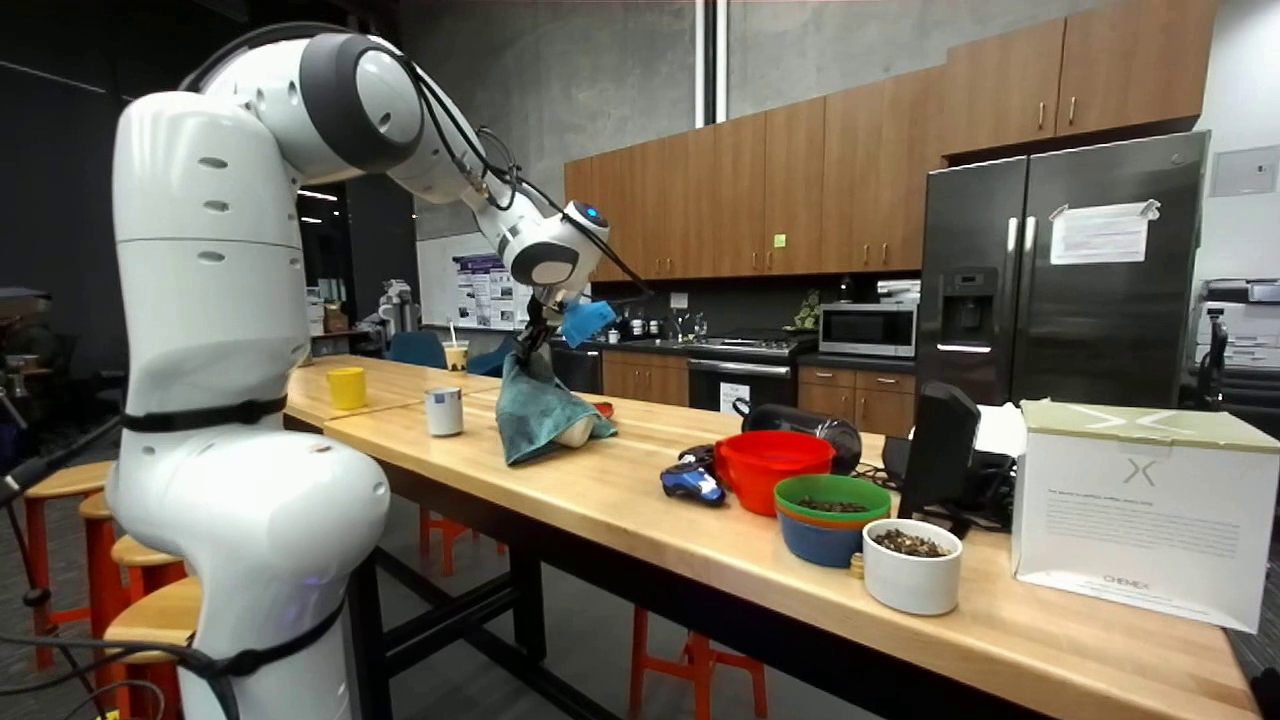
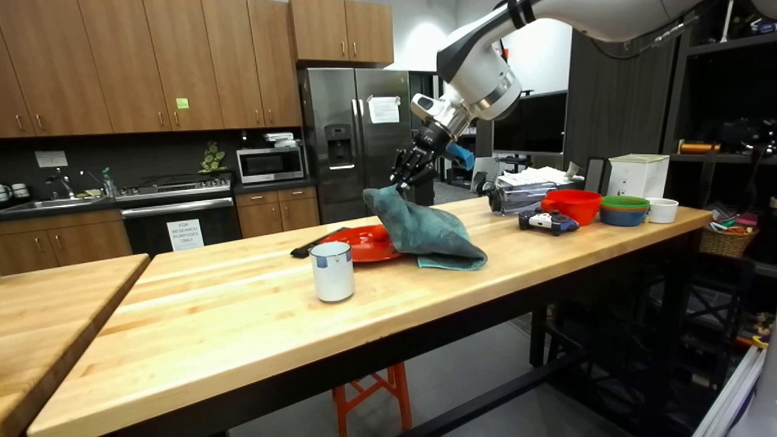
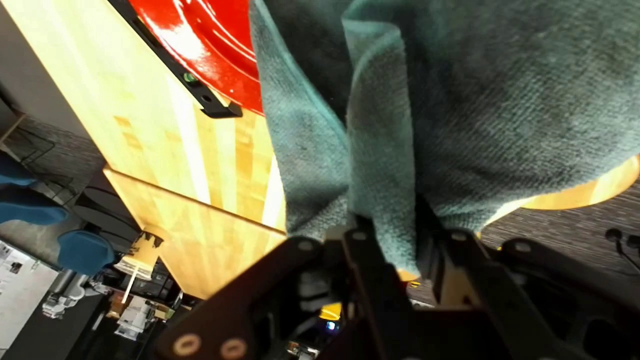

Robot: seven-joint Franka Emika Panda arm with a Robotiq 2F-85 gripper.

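Note:
A teal cloth [image 1: 542, 414] hangs from my gripper [image 1: 529, 348], its lower part spreading close to the tabletop. In the wrist view the gripper is part open around a fold of the cloth [image 3: 381, 150], which runs between the dark fingers. A red plate [image 2: 364, 244] lies on the table, its side nearest the cloth hidden in exterior view 2. Only a small bit of the plate [image 1: 603, 409] shows past the cloth in exterior view 1. A white mug [image 2: 332, 272] stands upright a little apart from both.
Beside the plate lies a black bar [image 3: 180, 69]. Farther along the table are a game controller [image 1: 692, 480], a red bowl [image 1: 774, 468], stacked bowls [image 1: 828, 534], a white bowl [image 1: 912, 576] and a box [image 1: 1140, 516]. The wood around the mug is clear.

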